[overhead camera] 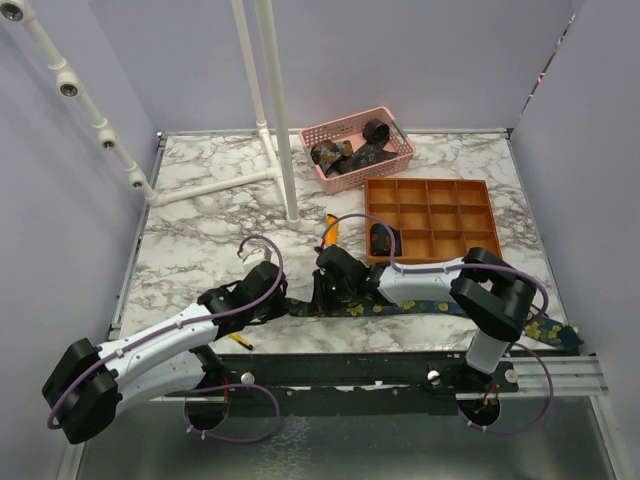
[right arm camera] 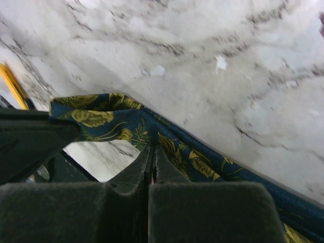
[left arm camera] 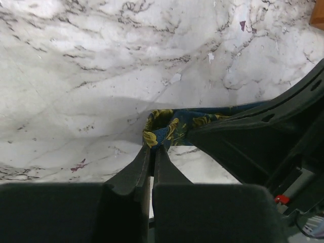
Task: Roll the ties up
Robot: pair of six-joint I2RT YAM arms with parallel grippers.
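A long dark blue tie with yellow floral pattern lies stretched along the front of the table. Its left end forms a small folded loop. My left gripper is shut right at that folded end; whether fabric is between its fingertips is hard to tell. My right gripper is shut, pressed onto the tie a little to the right of the fold, with the other gripper's dark body beside it in both wrist views.
An orange divided box with a dark roll in one compartment stands at the back right, behind it a pink basket of ties. Yellow tools lie on the table. The back left is clear apart from white pipes.
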